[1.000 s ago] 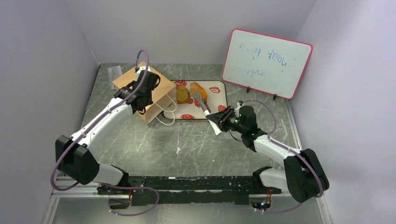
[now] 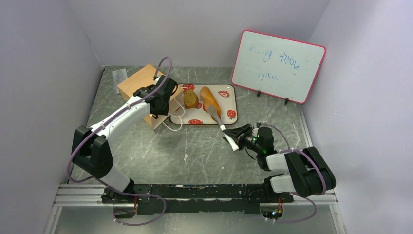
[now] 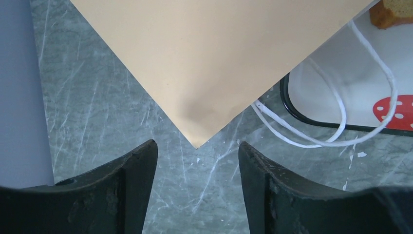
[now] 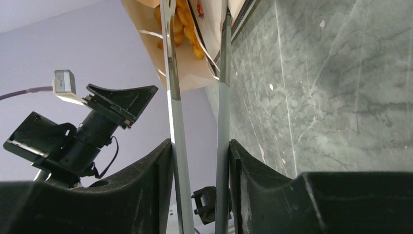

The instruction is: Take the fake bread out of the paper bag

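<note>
The paper bag (image 2: 138, 82) lies on its side at the left, its opening and white handles (image 2: 176, 116) toward the tray. In the left wrist view its brown side (image 3: 214, 53) fills the top. My left gripper is open above the bag, nothing between its fingers. My right gripper is shut on a pair of tongs (image 4: 224, 112), their two arms apart. The tong tips (image 2: 212, 111) overlap the near end of a long bread (image 2: 207, 96) on the tray. A brown bread piece (image 2: 190, 99) sits beside it. Orange-brown bread (image 4: 185, 24) shows inside the bag.
A strawberry-patterned tray (image 2: 226, 101) lies right of the bag. The whiteboard (image 2: 277, 63) stands at the back right. Bare grey tabletop (image 2: 165, 156) lies in front of the bag and tray.
The right gripper has shifted slightly right and toward the near edge, the tong tips sliding down the long bread, which stays on the tray. The left arm has moved right over the bag.
</note>
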